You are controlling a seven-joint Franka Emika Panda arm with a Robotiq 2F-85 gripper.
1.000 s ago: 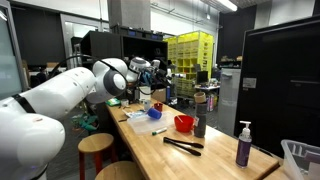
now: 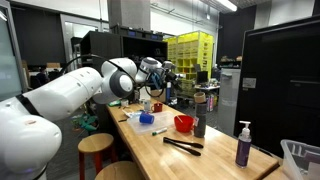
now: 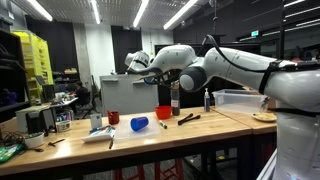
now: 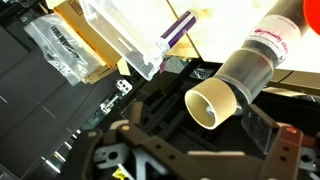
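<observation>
My gripper is open, held high above the table in both exterior views. Ahead of it in the wrist view is a cylindrical container (image 4: pixel 250 68) with a cream-coloured round end facing the camera. The container stays beyond the fingers (image 4: pixel 262 130), with nothing visibly gripped. A blue cup (image 2: pixel 146 118) lies on its side on the table, also seen as a blue cup (image 3: pixel 138 123) in exterior view 2. A red bowl (image 2: pixel 184 123) sits near the table's middle, beside a dark bottle (image 2: pixel 200 127).
Black utensils (image 2: pixel 183 145) lie in front of the bowl. A pump bottle (image 2: pixel 243 146) stands near the right edge, with a clear bin (image 2: pixel 301 157) beyond it. Stools (image 2: pixel 96 145) stand along the left side. Bare wood (image 2: pixel 165 163) occupies the near table.
The arm has reached farther right, its gripper still high over the table. The blue cup appears slightly farther left and nearer than before.
</observation>
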